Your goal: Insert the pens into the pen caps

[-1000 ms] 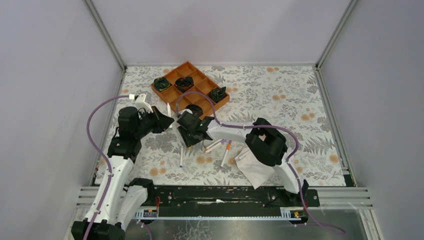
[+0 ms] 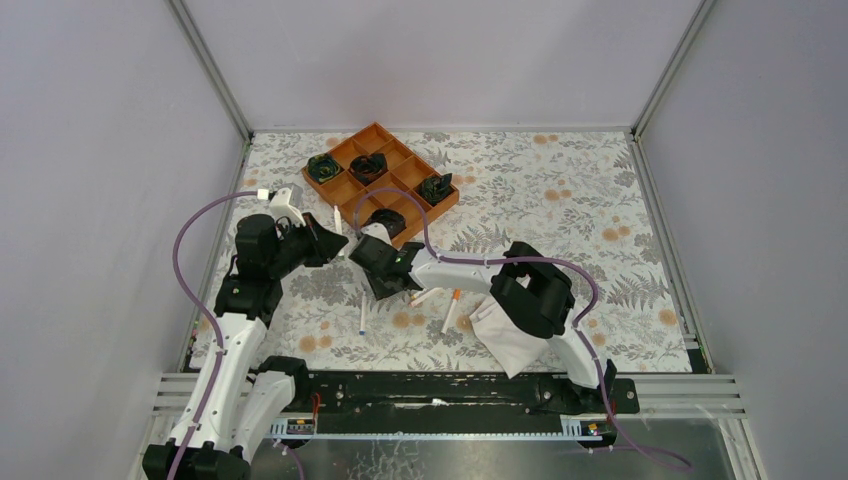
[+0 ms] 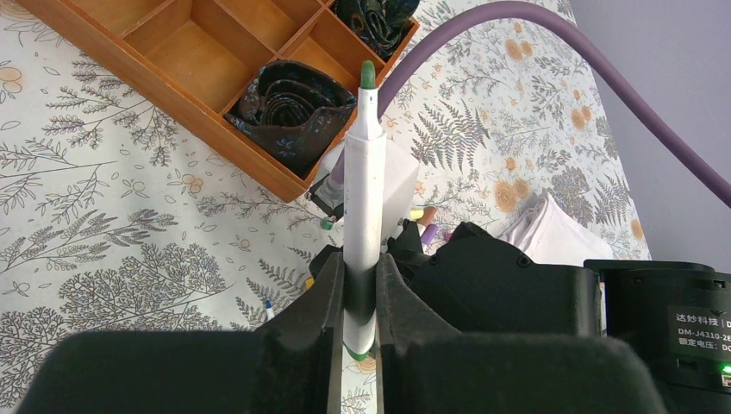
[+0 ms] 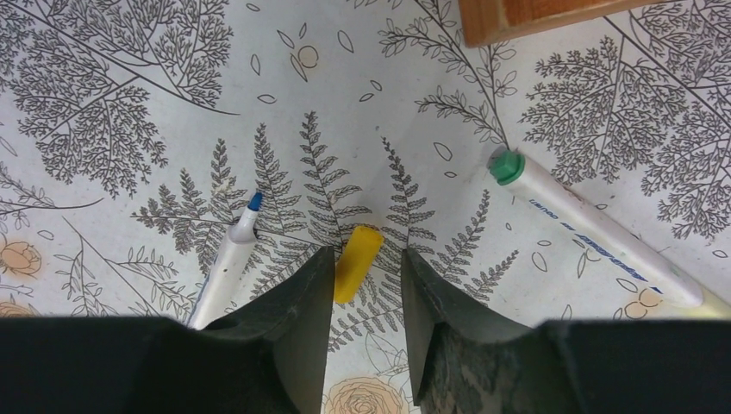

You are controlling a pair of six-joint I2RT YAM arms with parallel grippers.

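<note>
My left gripper is shut on a white pen [image 3: 365,181], which stands upright with its bare green tip at the top. In the right wrist view a small yellow cap [image 4: 358,263] lies on the patterned cloth. My right gripper is partly open above it, a finger on either side; the cap shows in the gap, and whether a finger touches it I cannot tell. Left of it lies a white pen with a bare blue tip [image 4: 233,263]. On the right is a white pen with a green end [image 4: 595,228].
A wooden compartment tray [image 2: 322,190] holding dark rolled items stands behind the grippers. An orange-ended pen [image 2: 451,312] and a white cloth [image 2: 510,335] lie to the front right. The right half of the table is mostly clear.
My right gripper has shifted slightly and now covers the yellow spot visible beneath it a second ago. The left arm and its pen have stayed still.
</note>
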